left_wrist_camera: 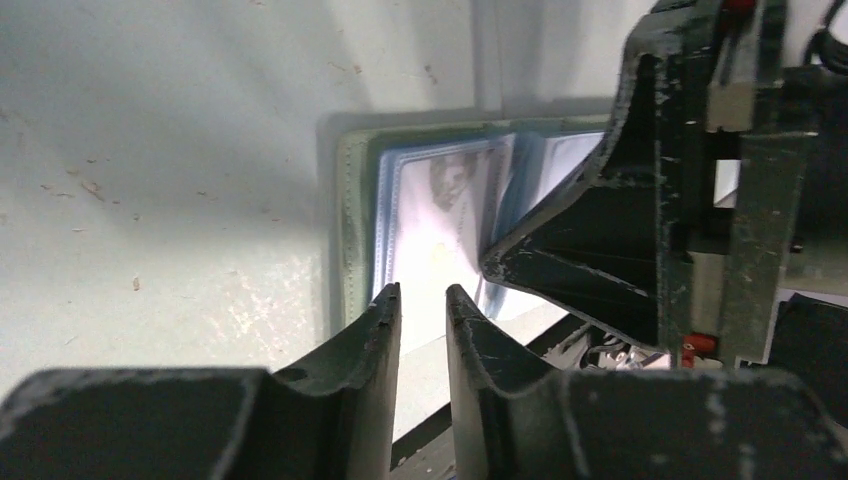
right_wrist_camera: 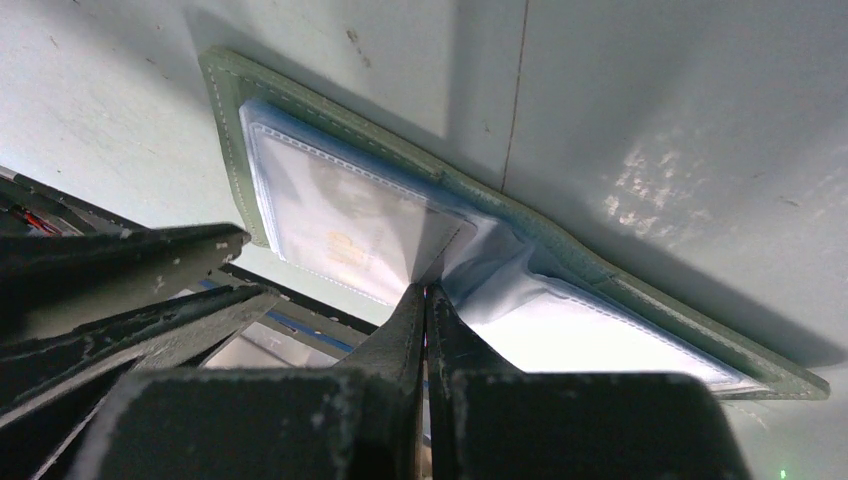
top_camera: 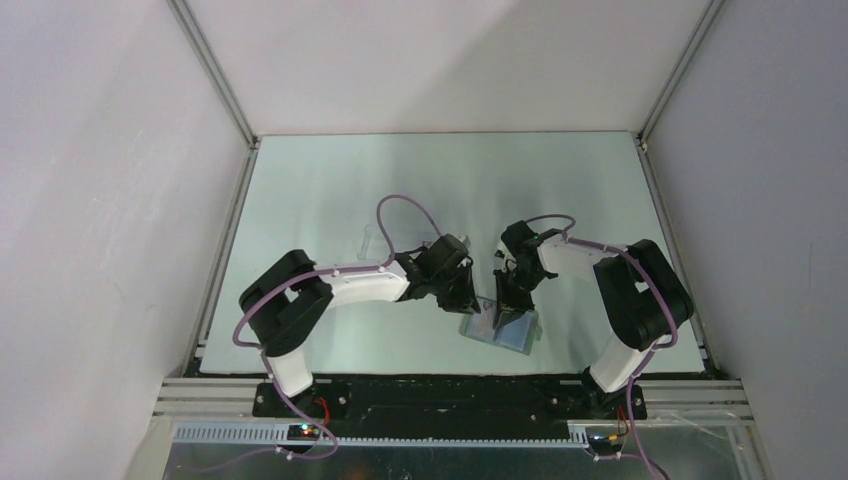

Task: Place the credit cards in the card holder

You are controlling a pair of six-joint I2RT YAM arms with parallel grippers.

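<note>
Lying open on the table is the green-edged card holder (top_camera: 513, 338), with clear blue-edged pockets on both halves. My left gripper is partly open over the left pocket (left_wrist_camera: 432, 215), its fingers apart and nothing visible between them. My right gripper is shut, its tips at the holder's middle, where the clear film (right_wrist_camera: 490, 262) is creased. Whether that film is pinched cannot be told. The left pocket looks whitish; a card lies inside. No other credit card can be made out.
A clear container (top_camera: 372, 243) stands behind the left arm, partly hidden by it. Both grippers are close together over the holder, the right one's dark body (left_wrist_camera: 690, 200) filling the left wrist view's right side. The table's back is free.
</note>
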